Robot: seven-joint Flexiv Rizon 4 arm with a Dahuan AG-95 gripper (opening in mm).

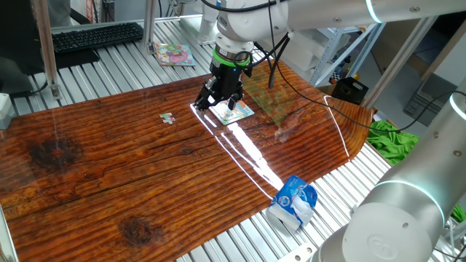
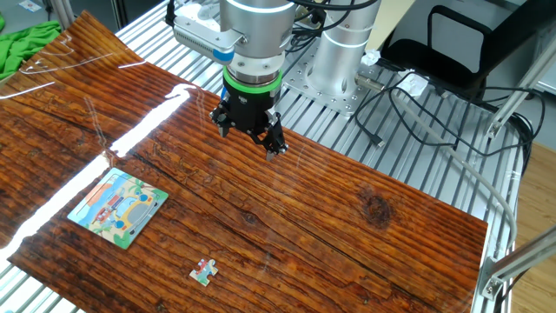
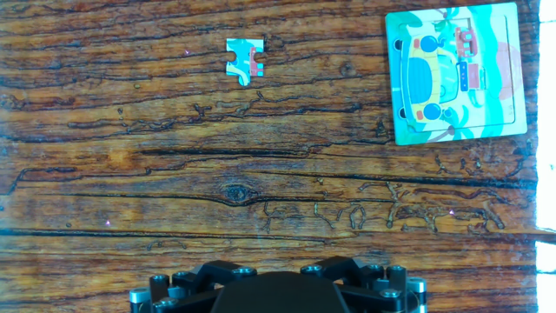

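A single loose puzzle piece (image 3: pixel 244 61) in pale green, white and red lies flat on the brown wooden table, near the top of the wrist view. To its right there sits a square puzzle board (image 3: pixel 420 84) with a yellow car picture. Exterior view 2 has the board (image 2: pixel 119 207) at left and the piece (image 2: pixel 203 272) at lower middle, clearly apart. My gripper (image 2: pixel 248 143) hangs above the wood with its fingers spread open and nothing between them. From exterior view 1, the gripper (image 1: pixel 216 106) partly covers the board (image 1: pixel 233 112).
A blue-and-white tissue pack (image 1: pixel 293 202) rests at the table's edge. A colourful picture sheet (image 1: pixel 174 54) and a keyboard (image 1: pixel 98 37) lie on the slatted metal surface beyond. Bright glare streaks cross the wood (image 2: pixel 365 252), which is otherwise largely clear.
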